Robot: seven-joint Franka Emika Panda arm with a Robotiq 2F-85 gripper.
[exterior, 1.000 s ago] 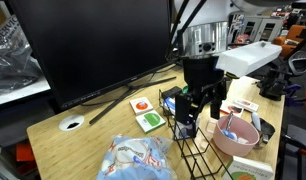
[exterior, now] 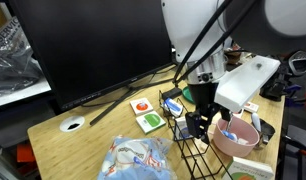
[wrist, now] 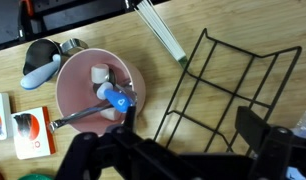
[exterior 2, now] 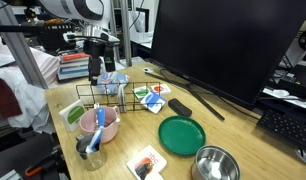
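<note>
Above the black wire rack point(wrist: 231, 95) hangs my gripper, its fingers apart and nothing visible between them. In exterior view 2 the gripper point(exterior 2: 103, 68) is over the rack's left part. Next to the rack, a pink bowl point(wrist: 78, 58) holds a blue-headed utensil point(wrist: 117, 100) with a metal handle, plus small white pieces. From the front side, exterior view 1 shows the pink bowl point(exterior: 255, 147) just right of the gripper point(exterior: 209, 118). A blue-and-white plastic packet point(exterior: 135, 158) lies on the table left of the rack.
A green plate point(exterior 2: 181, 132), a steel pot point(exterior 2: 215, 164) and a clear glass with utensils point(exterior 2: 91, 160) stand around the bowl. Picture cards point(exterior 2: 146, 163) lie flat. A large black monitor point(exterior 2: 228, 45) bounds the back. Bare wood point(exterior: 78, 145) shows at the left.
The arm's wrist has tilted and shifted somewhat in exterior view 1, its white part moving lower. The bowl, rack and packet appear unmoved.
</note>
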